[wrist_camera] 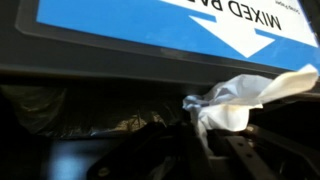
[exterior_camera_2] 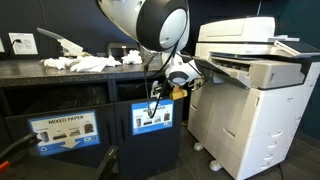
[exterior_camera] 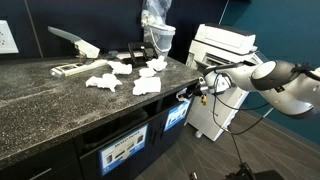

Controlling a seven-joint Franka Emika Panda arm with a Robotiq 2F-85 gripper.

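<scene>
A crumpled white paper [wrist_camera: 235, 103] is pinched in my gripper, which is dark and hard to make out in the wrist view. The gripper [exterior_camera: 187, 93] is low at the front of the cabinet, by the opening above the right-hand blue label. In the wrist view the dark bin opening [wrist_camera: 90, 115] lies around the fingers, with a thin plastic liner faintly visible inside. The blue mixed paper sign [wrist_camera: 190, 25] is just beyond the opening's edge.
Several crumpled white papers [exterior_camera: 104, 81] lie on the dark countertop [exterior_camera: 40, 110]. A second bin opening with a blue label [exterior_camera: 123, 149] is to the left. The large printer [exterior_camera_2: 262, 95] stands close to the arm on the right.
</scene>
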